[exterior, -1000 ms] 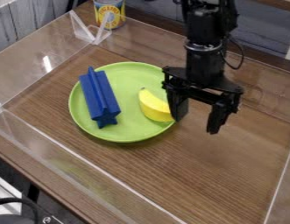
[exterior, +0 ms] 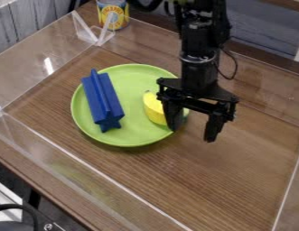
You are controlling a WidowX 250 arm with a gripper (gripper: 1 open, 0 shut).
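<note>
My black gripper (exterior: 191, 124) is open, its fingers hanging at the right edge of a green plate (exterior: 125, 135). Its left finger reaches down beside a yellow object (exterior: 154, 108) on the plate, partly hiding it; whether they touch I cannot tell. The right finger hangs over bare wood. A long blue object (exterior: 102, 100) lies on the left side of the same plate.
A can (exterior: 112, 14) stands at the back left on the wooden table (exterior: 212, 189). The table is bare to the right and in front of the plate. A black cable (exterior: 19, 207) shows at the bottom left.
My gripper has shifted slightly left and down toward the yellow object, covering more of it. The plate and blue object look unmoved.
</note>
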